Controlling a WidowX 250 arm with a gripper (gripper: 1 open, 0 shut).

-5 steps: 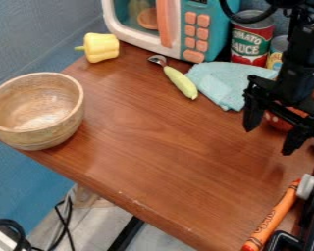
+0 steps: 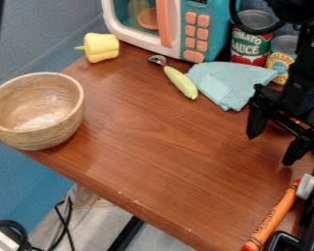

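At the right edge of the camera view my black gripper hangs low over the wooden table, its two fingers apart. What lies between or behind them is mostly hidden. Left on the table is a wooden bowl. A yellow pepper sits at the back left, and a metal spoon with a pale yellow handle lies by a light blue cloth.
A toy microwave and cans stand along the back. An orange crayon lies at the front right. The table's middle is clear; its left and front edges drop to the floor.
My gripper has shifted slightly right and down over the last second. A red round object seen between its fingers earlier is now mostly hidden.
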